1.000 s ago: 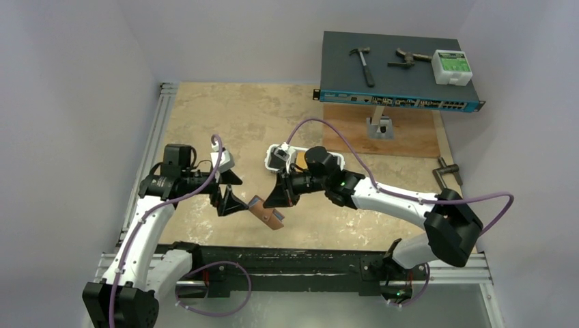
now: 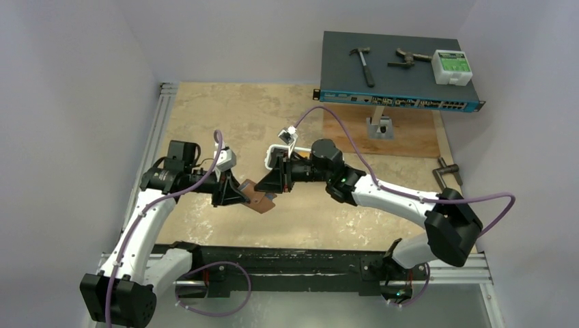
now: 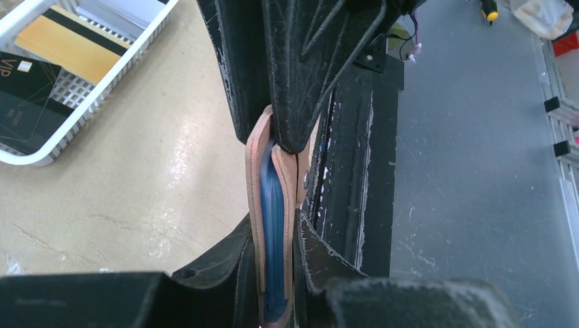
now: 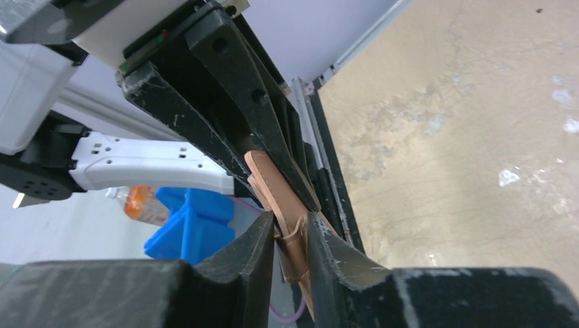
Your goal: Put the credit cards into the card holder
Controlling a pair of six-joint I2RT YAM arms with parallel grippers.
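Note:
The brown leather card holder (image 2: 259,199) hangs above the table between both grippers. In the left wrist view, the holder (image 3: 292,179) is edge-on, with bluish clear sleeves between its covers. My left gripper (image 2: 240,197) is shut on one end. At the other end is my right gripper, its fingers on either side of the holder and close to it; whether they grip it cannot be told. A black VIP card (image 3: 24,102) and a gold card (image 3: 72,42) lie in the white basket (image 3: 95,99).
Behind the right gripper, the basket is partly hidden in the top view. A dark raised shelf (image 2: 392,68) with hammers and a white box (image 2: 452,67) stands at the back right. Bare tabletop (image 2: 328,225) lies in front.
The left gripper was open beside the holder and has shut on its end. The holder has turned and shifted slightly left and up in the top view, with the right gripper moving slightly left too.

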